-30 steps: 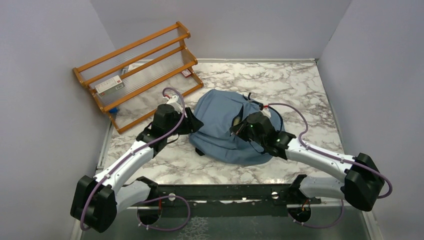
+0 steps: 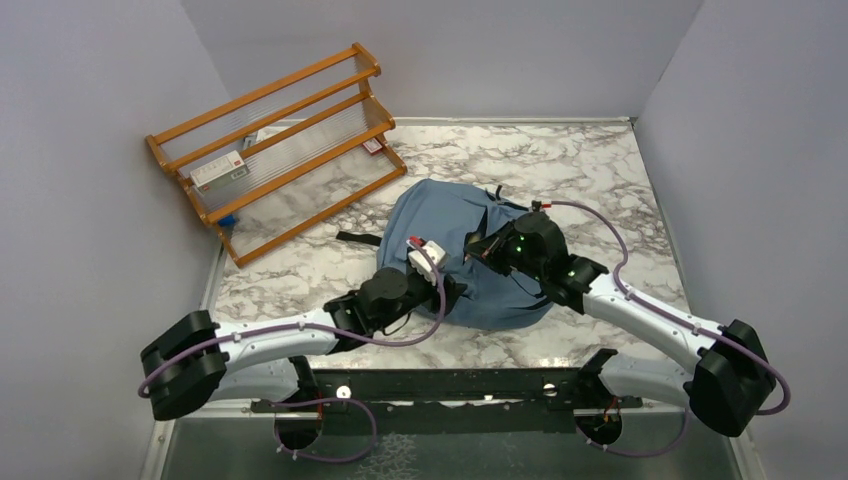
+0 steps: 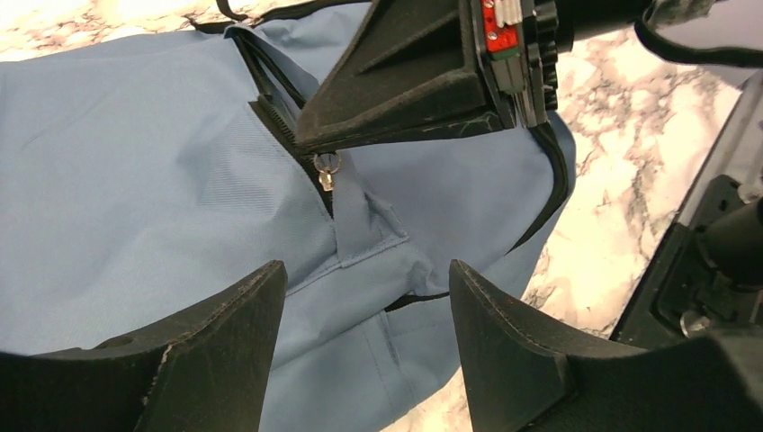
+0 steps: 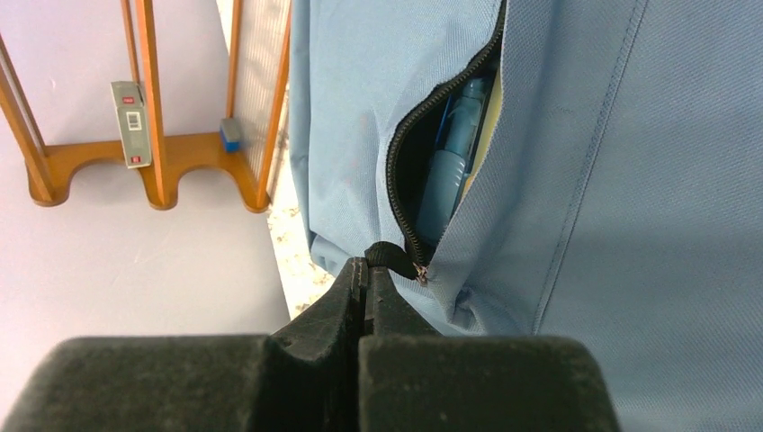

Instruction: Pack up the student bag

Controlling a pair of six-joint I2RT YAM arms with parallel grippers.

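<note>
The blue bag [image 2: 425,210] lies flat on the marbled table. In the right wrist view its zipper [image 4: 393,171] gapes, showing a blue item [image 4: 443,184] and a yellow edge inside. My right gripper is shut on the black zipper pull [image 4: 391,256], which leads to the slider at the opening's near end. From the left wrist, the slider [image 3: 326,180] hangs by a small ring at the right gripper's tip. My left gripper is open above the bag's lower part, its fingers either side of a fabric fold with nothing held.
A wooden rack [image 2: 270,130] stands at the back left, with a white box [image 2: 218,171] and a small blue item [image 2: 228,220] on it. The two arms are close together over the bag. Bare table lies at the back right.
My left gripper has swung right and toward the front, from the bag's left edge to over its lower middle. The right arm has shifted only slightly; the bag stays in place.
</note>
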